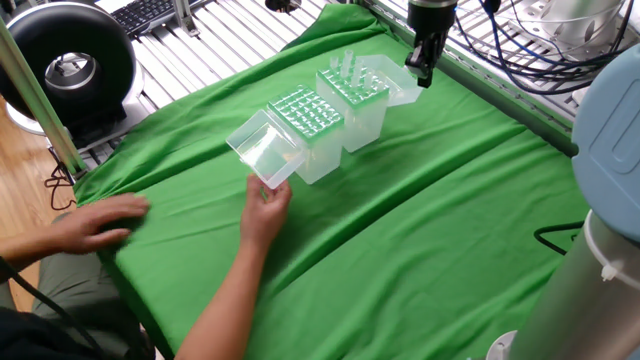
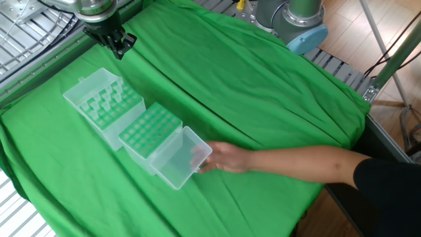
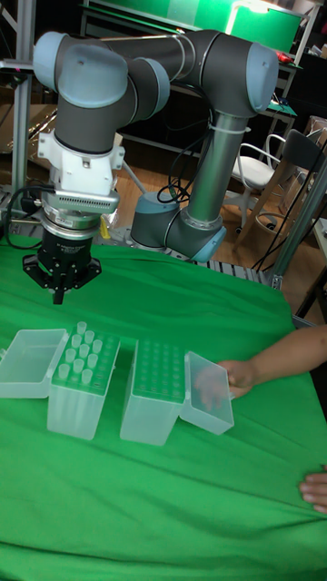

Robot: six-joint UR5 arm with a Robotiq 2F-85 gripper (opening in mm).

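Note:
Two translucent boxes with green hole racks stand side by side on the green cloth. One box (image 1: 363,127) holds several clear tubes at one side of its rack, and its hinged lid (image 3: 33,364) hangs open. No tubes show in the other box (image 2: 137,151); a person's hand (image 1: 265,205) grips its open lid (image 1: 266,150). My gripper (image 3: 59,293) hangs pointing down, beyond the box with tubes and apart from it. Nothing shows held in its black fingers (image 2: 120,50), but the views do not settle how far apart they are.
A person's other hand (image 1: 110,218) is over the cloth's near edge in the first exterior view. Wide bare cloth (image 2: 243,85) lies beside the boxes. A keyboard (image 1: 142,15) and a black ring-shaped object (image 1: 68,68) lie outside the cloth.

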